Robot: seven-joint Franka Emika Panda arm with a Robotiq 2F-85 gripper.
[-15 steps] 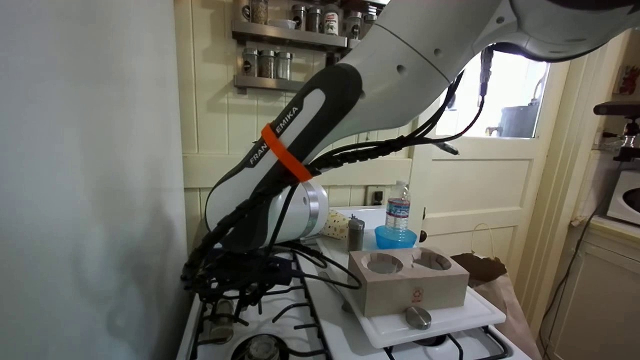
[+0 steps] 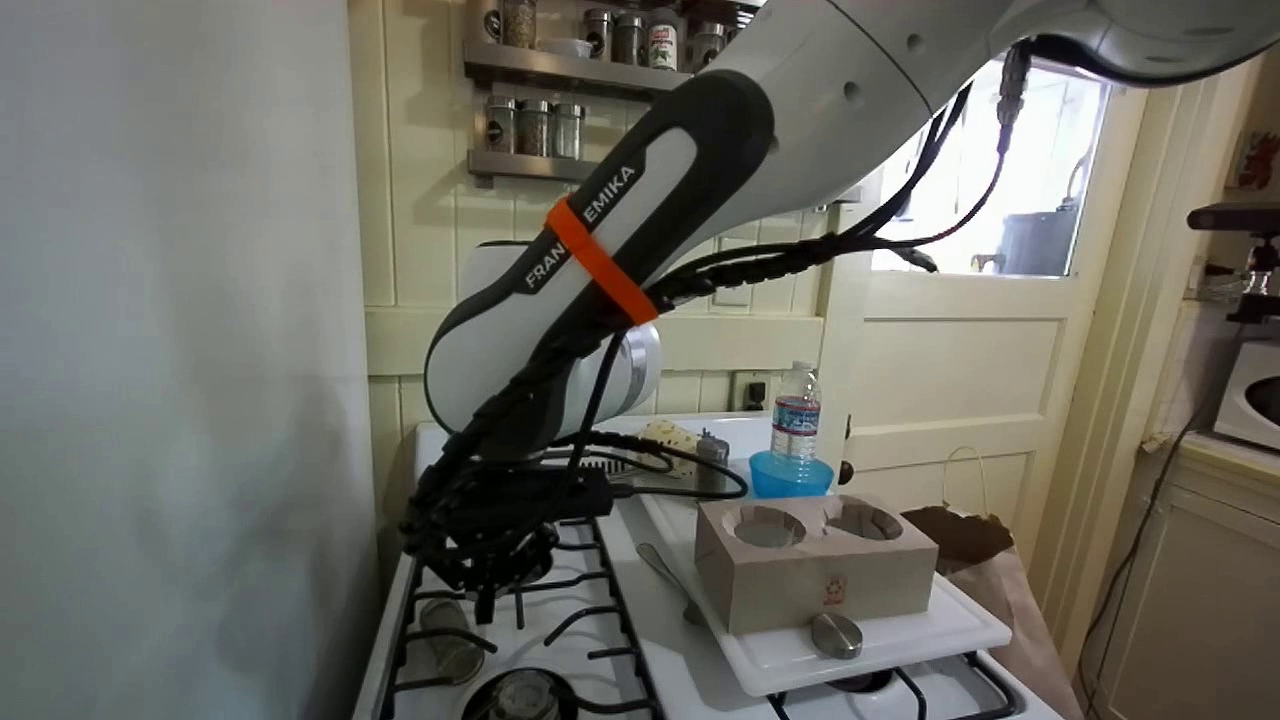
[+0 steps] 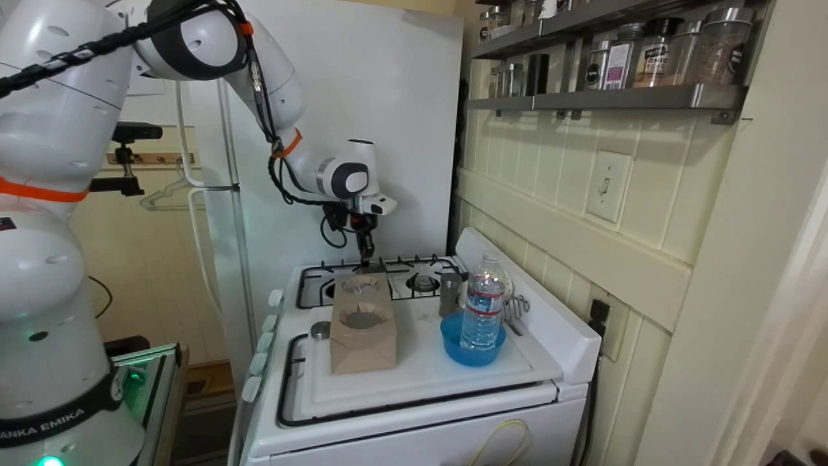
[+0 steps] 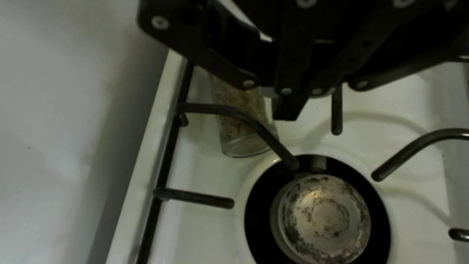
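A clear glass jar with brownish flakes (image 4: 239, 107) lies on its side on the white stovetop, under a curved grate bar. In exterior view 1 the jar (image 2: 447, 636) shows below and to the left of my gripper (image 2: 483, 600). My gripper is shut in the wrist view, its fingertips together with nothing between them. They stand to the right of the jar, above the stovetop; the jar is outside them. The hand hides the jar's upper end. From the far side, my gripper (image 3: 366, 256) hangs over the rear burners, and the jar cannot be made out there.
Black grate bars (image 4: 239, 115) cross above the jar, and a burner (image 4: 325, 220) sits close by. The fridge side (image 2: 180, 360) rises just left. A cardboard holder with two round openings (image 2: 828, 570) stands on a white tray (image 2: 780, 674). A bottle (image 2: 795, 414) stands in a blue bowl (image 2: 791, 475).
My gripper closed but missed the glass jar, which is still lying on the stovetop.
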